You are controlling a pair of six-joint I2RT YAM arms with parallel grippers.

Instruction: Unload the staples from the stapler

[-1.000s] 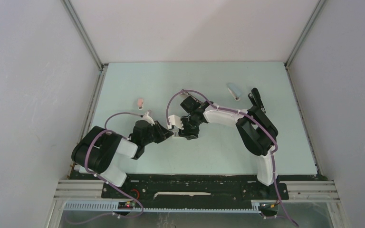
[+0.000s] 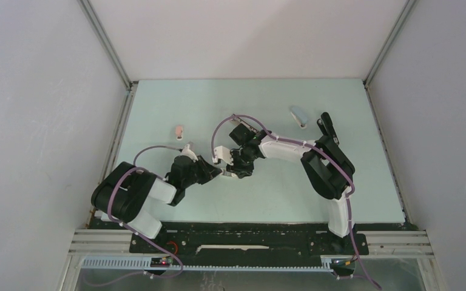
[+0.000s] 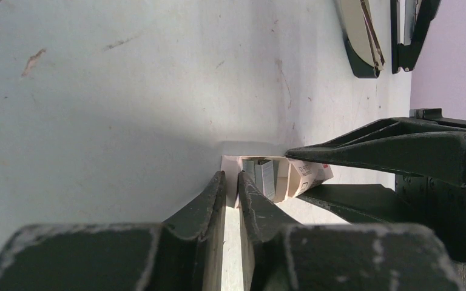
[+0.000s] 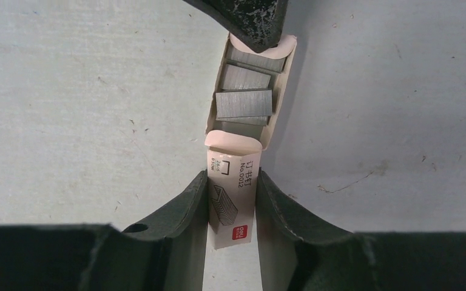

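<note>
A small paper staple box [image 4: 230,194] lies near the table's middle front, its inner tray pulled out and holding several staple strips [image 4: 244,103]. My right gripper is shut on the box's printed sleeve. My left gripper is shut on the far end of the tray, where a dark fingertip covers the pale flap in the right wrist view. In the left wrist view two dark stapler parts [image 3: 361,42] lie beyond the grippers; in the top view they are partly hidden by the right arm.
A pink object [image 2: 179,132] lies at left, a light blue stapler [image 2: 298,116] at the back right, a black stapler [image 2: 327,127] beside the right arm. The table's back and front middle are otherwise clear.
Both arms look almost still; the grippers at the box have shifted very slightly toward the table's front.
</note>
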